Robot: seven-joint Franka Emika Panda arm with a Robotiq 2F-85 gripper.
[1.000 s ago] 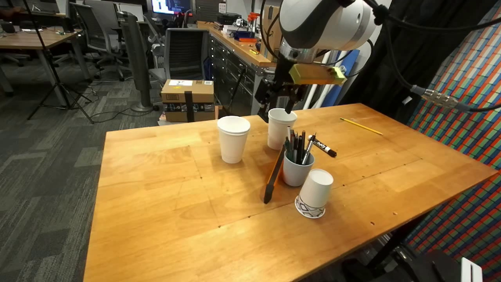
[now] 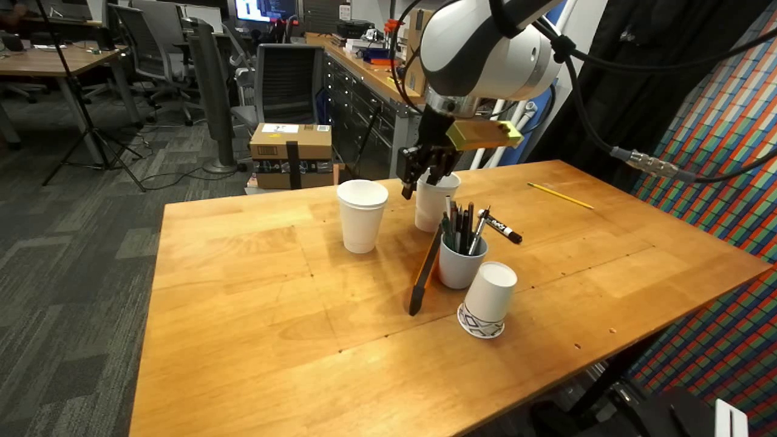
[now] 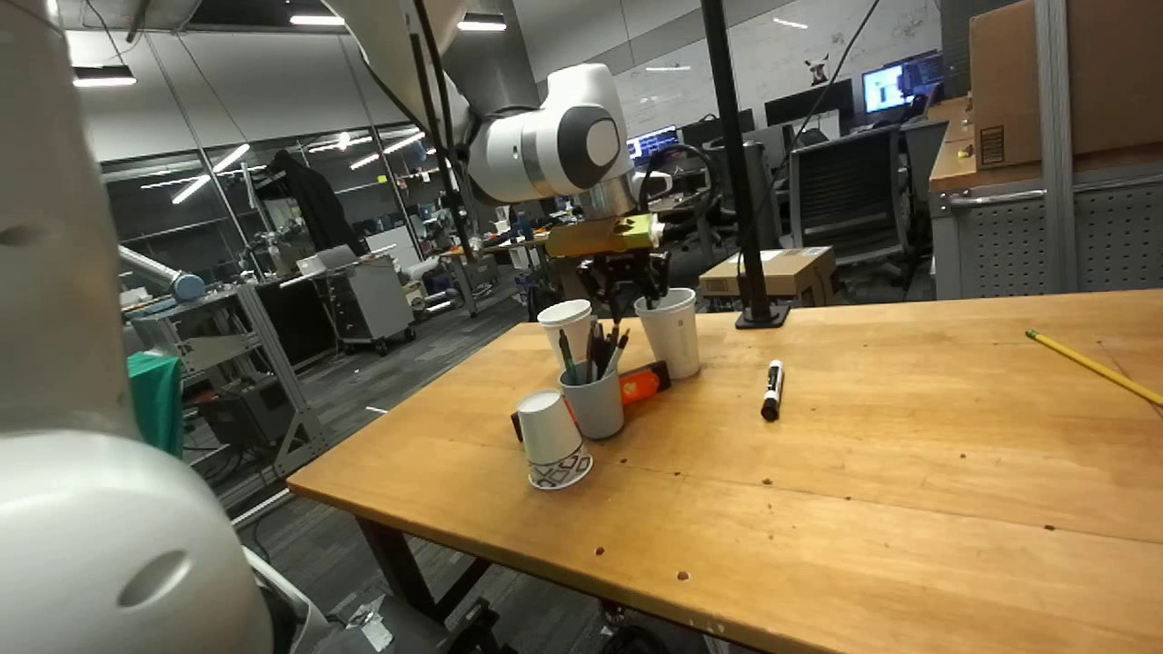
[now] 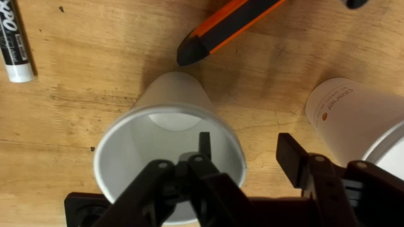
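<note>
My gripper is open part way over the rim of an upright, empty white cup [image 4: 170, 90]. In the wrist view one fingertip [image 4: 204, 140] appears over or inside the mouth of this cup, and the other fingertip [image 4: 290, 160] is outside its wall. The cup's rim passes between them, and contact cannot be made out. In exterior view 1 that same cup [image 2: 431, 211] stands on the table behind the pen cup. A second upright white cup [image 2: 362, 227] stands to its left, close to the outer finger.
A small cup of pens [image 2: 460, 268], an orange-black tool [image 2: 424, 277] and an upside-down cup [image 2: 491, 295] are towards the front. A marker [image 3: 773, 391] and a yellow pencil [image 3: 1090, 365] lie on the table [image 3: 872, 480]. Its left part is clear in exterior view 1.
The gripper has come down a little towards the cup, and its fingers stand nearer to each other. The cups and other objects on the table have not moved.
</note>
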